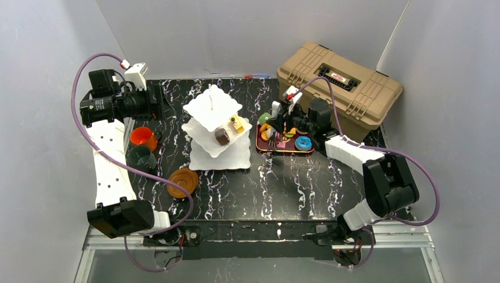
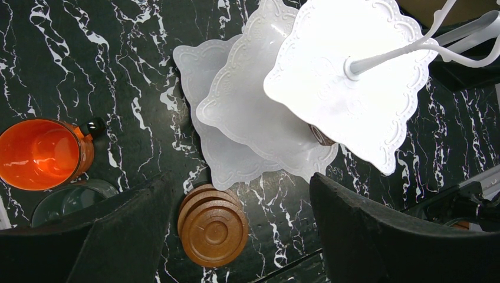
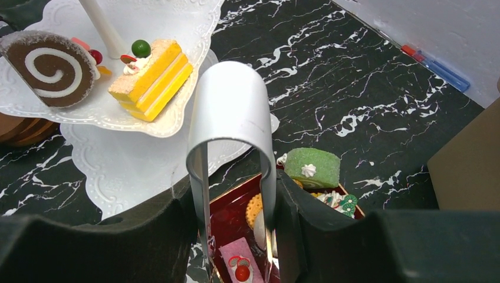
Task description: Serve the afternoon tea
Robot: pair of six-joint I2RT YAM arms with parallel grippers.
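Observation:
A white three-tier stand (image 1: 207, 108) holds a chocolate roll (image 3: 56, 72) and yellow cake slice (image 3: 154, 82). My right gripper (image 1: 277, 124) is over the red tray (image 1: 283, 151), with white-topped metal tongs (image 3: 230, 94) between its fingers. The tray carries a green roll (image 3: 312, 165), pink cake (image 3: 234, 250), blue donut (image 1: 303, 142) and several other sweets, partly hidden by the gripper and tongs. My left gripper (image 1: 162, 103) stands open and empty above the left side of the table, left of the stand.
An orange mug (image 1: 142, 135), a dark green cup (image 1: 141, 158) and stacked wooden coasters (image 1: 183, 183) are at the left. A large tan case (image 1: 342, 76) occupies the back right. The front middle of the table is clear.

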